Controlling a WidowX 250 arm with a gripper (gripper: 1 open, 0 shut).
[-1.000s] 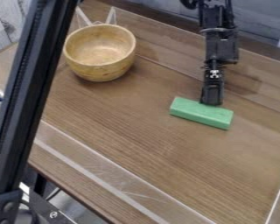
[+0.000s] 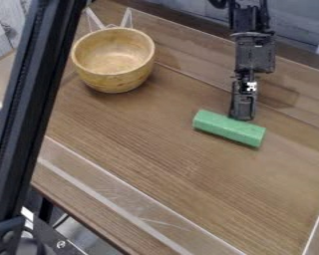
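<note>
A dark metal gripper [image 2: 243, 108] hangs upright from the top right of the camera view, its tip just behind a green block [image 2: 229, 128] on the wooden table. The gripper looks shut, with nothing visible between its fingers; whether it touches the block cannot be told. The green block lies lengthwise from left to right, tilted slightly.
A wooden bowl [image 2: 112, 60] sits at the upper left, with a small white object behind it. A black post [image 2: 27, 100] crosses the left side in the foreground. The front and middle of the table [image 2: 162, 189] are bare.
</note>
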